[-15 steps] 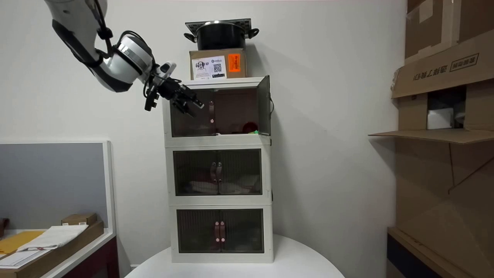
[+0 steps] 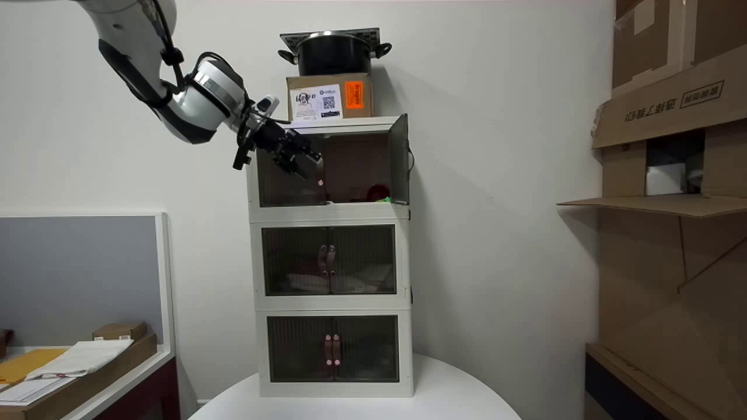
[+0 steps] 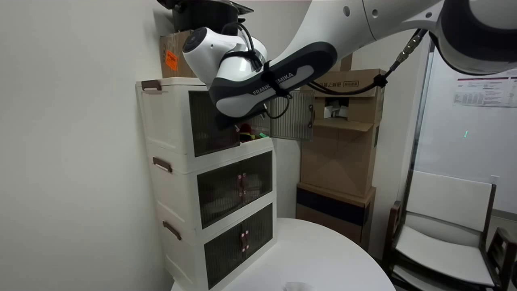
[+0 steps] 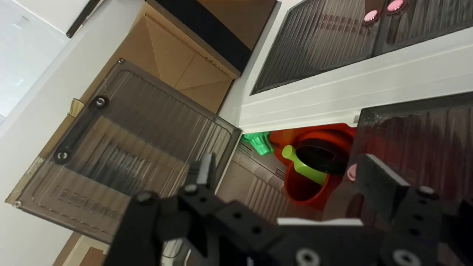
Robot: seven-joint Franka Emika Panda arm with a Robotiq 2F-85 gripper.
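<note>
My gripper (image 2: 313,167) is open in front of the top section of the white cabinet (image 2: 332,213), with nothing between its fingers. The top section's right door (image 2: 399,161) stands swung outward, while its left door (image 2: 283,183) is closed behind my gripper. Through the open side, the wrist view shows a red container (image 4: 306,188) with a lime-green item (image 4: 306,167) and a dark round item (image 4: 322,156). A green object (image 4: 260,142) lies beside them near the cabinet's front edge. In exterior view 2 the arm hides my gripper's fingers.
Both lower cabinet sections (image 2: 329,260) have closed doors. A cardboard box (image 2: 326,97) with a black pot (image 2: 334,56) rests on top of the cabinet. The white round table (image 3: 315,252) is mostly bare. Cardboard boxes (image 3: 339,160) stand to the right.
My gripper has moved right and slightly down, now overlapping the left door's handle in exterior view 1. The doors have not visibly moved.
</note>
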